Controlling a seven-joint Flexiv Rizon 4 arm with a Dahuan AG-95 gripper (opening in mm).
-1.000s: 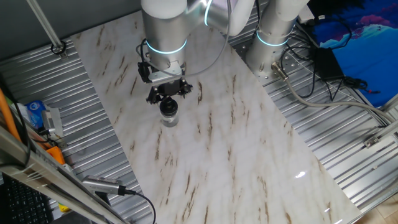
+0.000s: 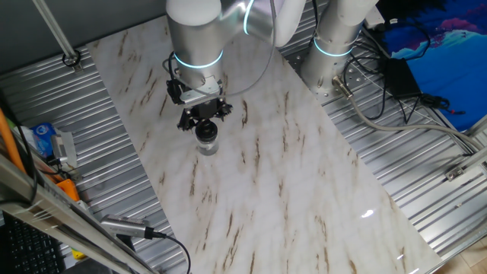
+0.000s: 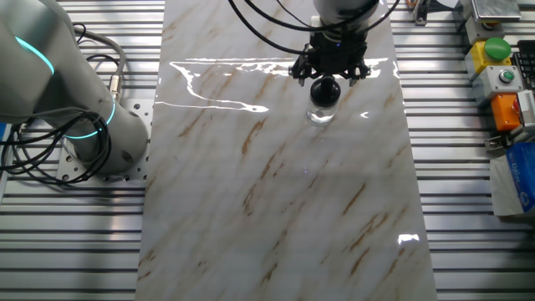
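A clear jar with a black lid (image 2: 206, 134) stands upright on the marble-patterned board (image 2: 259, 190), near the board's left edge in exterior view 1. In exterior view 2 the same lidded jar (image 3: 324, 94) is at the upper right of the board. Right at the lid is my black gripper (image 2: 205, 120), its two sides spread to the left and right of it. The gripper (image 3: 332, 77) looks open in both views, though its fingertips are partly lost against the black lid. Contact with the lid cannot be made out.
Most of the board is bare. Beside it stands the arm's base (image 2: 327, 61) with loose cables. A silver cylindrical device (image 2: 125, 227) with a cable lies off the board's left edge. Button boxes (image 3: 496, 82) and a blue packet (image 3: 522, 171) sit beyond the other side.
The arm and gripper have shifted slightly left in exterior view 1. The jar stays in the same place.
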